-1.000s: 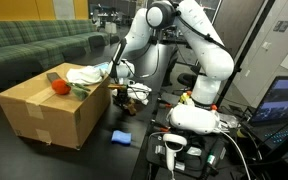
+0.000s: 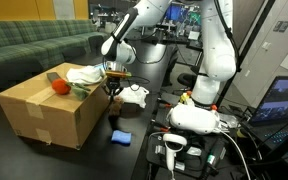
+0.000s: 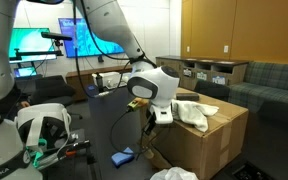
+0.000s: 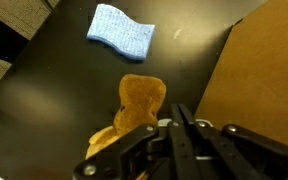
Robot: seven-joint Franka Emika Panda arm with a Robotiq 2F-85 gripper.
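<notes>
In the wrist view a fuzzy orange-brown soft toy (image 4: 139,103) lies below my gripper, partly covered by it. The fingers are shut on the toy, though the grip itself is mostly hidden. Exterior view 1 has the toy (image 2: 115,109) hanging under the gripper (image 2: 113,92), just off the side of a large cardboard box (image 2: 52,118). From the other side, the toy (image 3: 149,153) shows small beneath the arm, in front of the box (image 3: 220,148).
A light-blue sponge (image 2: 121,137) lies on the dark table. White crumpled fabric (image 2: 134,95) rests behind the gripper, and another white cloth (image 2: 84,75) drapes over the box's top. A red item (image 2: 60,87) shows on the box's top. Dark table around the blue sponge is clear.
My gripper has moved left, toward the box, and the brown toy has moved with it. The blue sponge and the box have stayed put.
</notes>
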